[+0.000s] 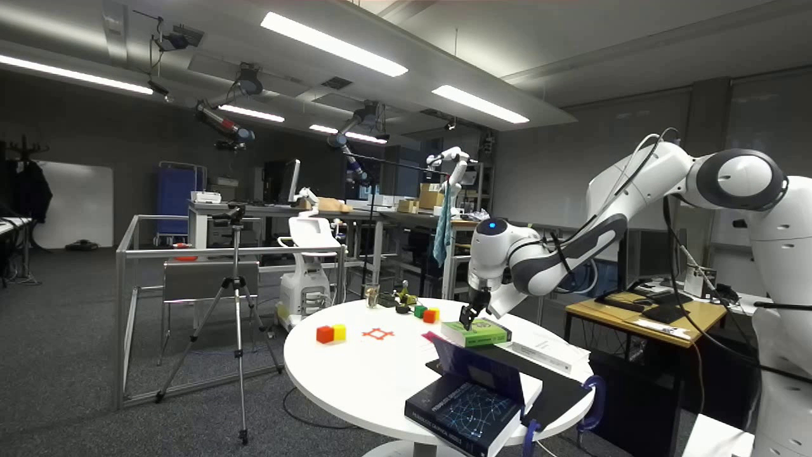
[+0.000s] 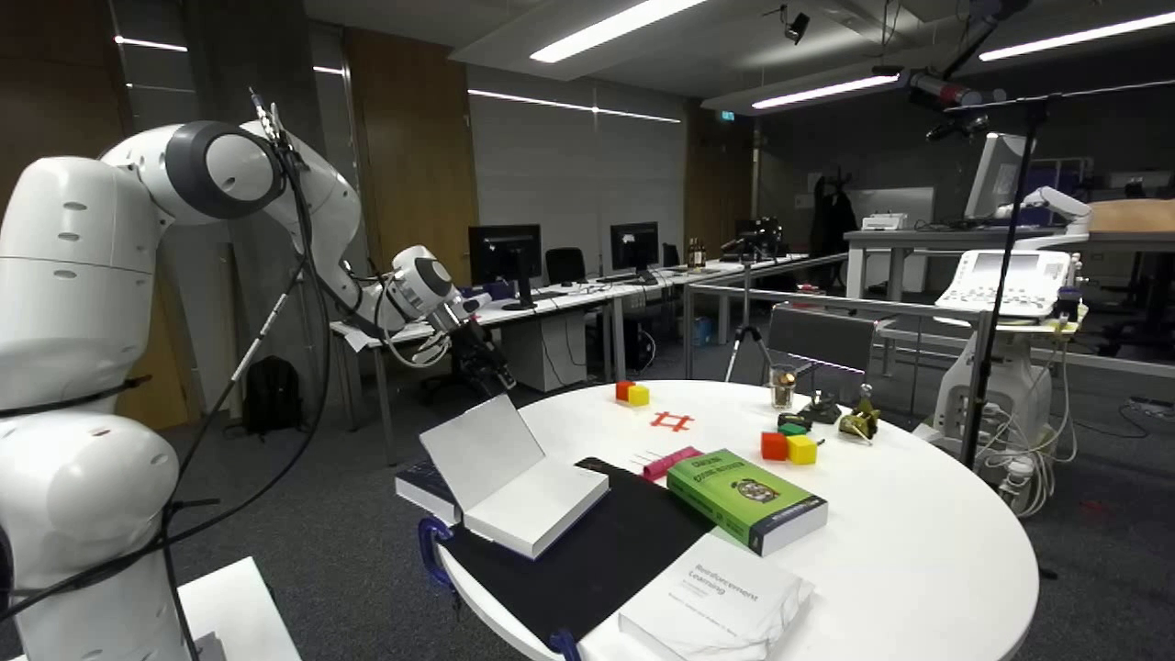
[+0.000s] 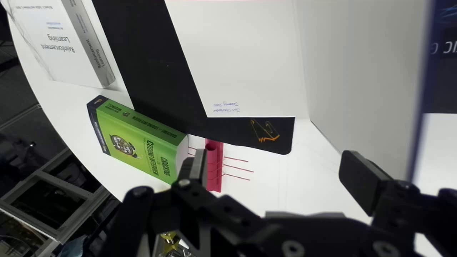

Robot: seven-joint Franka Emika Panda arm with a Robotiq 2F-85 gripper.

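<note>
An open book with white pages (image 2: 536, 503), one bearing a short handwritten note, lies on a black mat (image 2: 617, 562) on the round table. Its front cover (image 2: 480, 450) stands raised at a steep tilt; in exterior view 1 the cover's dark outer side (image 1: 478, 369) shows. My gripper is open, its two fingers wide apart. In the wrist view, the right finger overlaps the lower edge of the raised cover (image 3: 364, 85); whether they touch I cannot tell. Exterior view 1 has the gripper (image 1: 467, 315) above the table, in front of a green book (image 1: 479, 332).
A dark blue book (image 1: 464, 415) lies beside the raised cover. Near the mat are a white book (image 2: 716, 600) and a pink holder (image 2: 669, 463). Toy blocks (image 2: 788, 446) and a red frame (image 2: 671, 420) sit farther off. Blue clamps (image 1: 597, 404) grip the table edge.
</note>
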